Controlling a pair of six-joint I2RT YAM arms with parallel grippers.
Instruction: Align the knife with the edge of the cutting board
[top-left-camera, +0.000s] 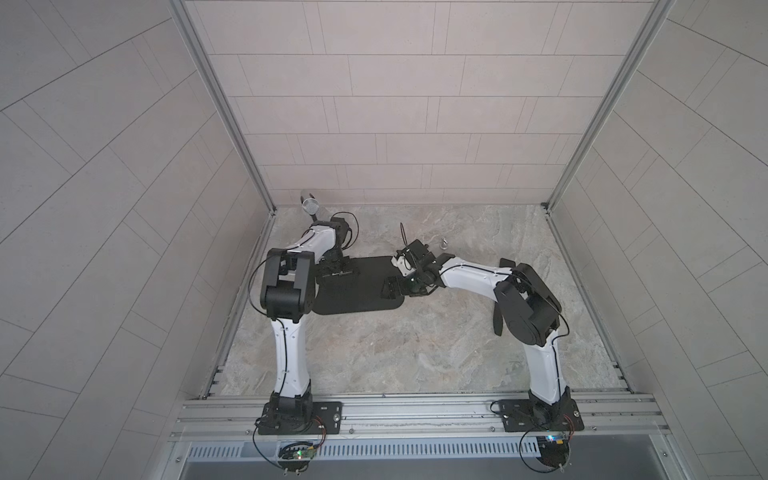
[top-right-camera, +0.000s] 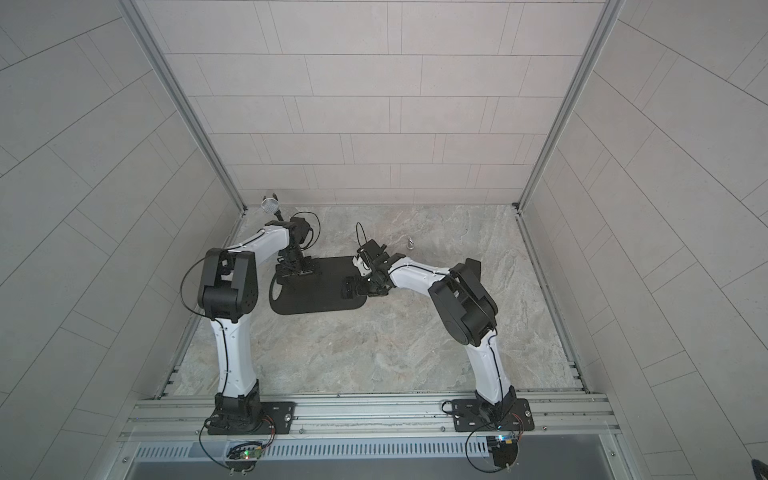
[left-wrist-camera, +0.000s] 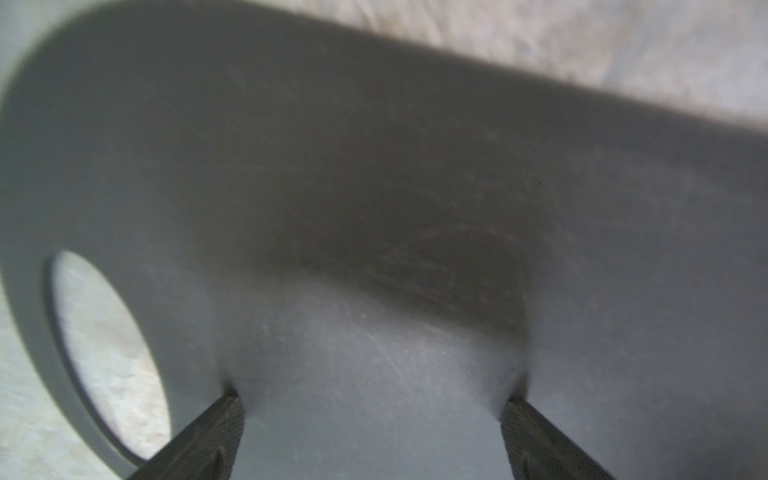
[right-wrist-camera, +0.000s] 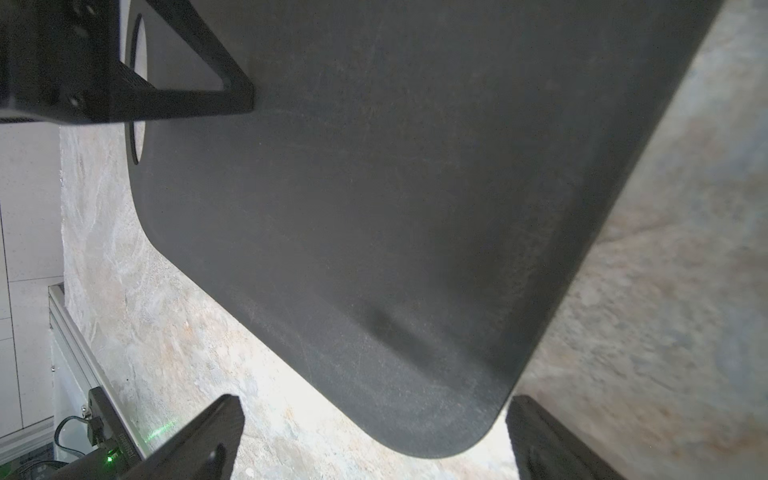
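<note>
The black cutting board lies flat left of centre, an oval hole near its left end. Over the board's left part hovers my left gripper, with only the dark board between its widely parted fingers. My right gripper is open too, above the board's right end, where a rounded corner shows between its fingertips. A long dark item that looks like the knife lies on the right side, partly covered by the right arm. Neither gripper holds anything.
A round pale object stands in the far left corner. A small shiny item lies beyond the right gripper. The stone-patterned table is bare in front of the board.
</note>
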